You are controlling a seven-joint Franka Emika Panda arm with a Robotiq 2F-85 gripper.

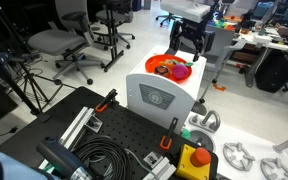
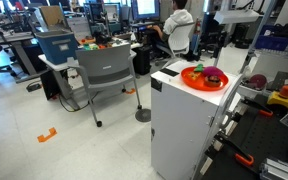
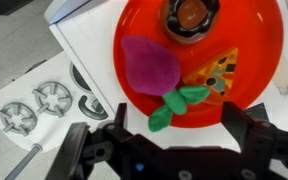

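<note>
A red plate [image 3: 274,75] lies on a white surface and fills much of the wrist view. On it are a magenta toy vegetable [image 3: 149,65] with green leaves [image 3: 179,102], a toy pizza slice [image 3: 216,72] and a brown toy donut [image 3: 189,17]. Above the plate, my gripper is open, its dark fingers [image 3: 246,130] spread wide at either side of the leaves. Nothing is held between them. In exterior view 1 the magenta vegetable [image 1: 181,72] rests at the plate's right side, below the gripper [image 1: 187,48].
A toy stove [image 3: 34,107] with grey burners stands beside the plate's white stand. In exterior view 1, a sink with a tap [image 1: 206,121], a yellow block with a red knob [image 1: 196,162] and a coiled black cable [image 1: 104,158] sit nearer the camera.
</note>
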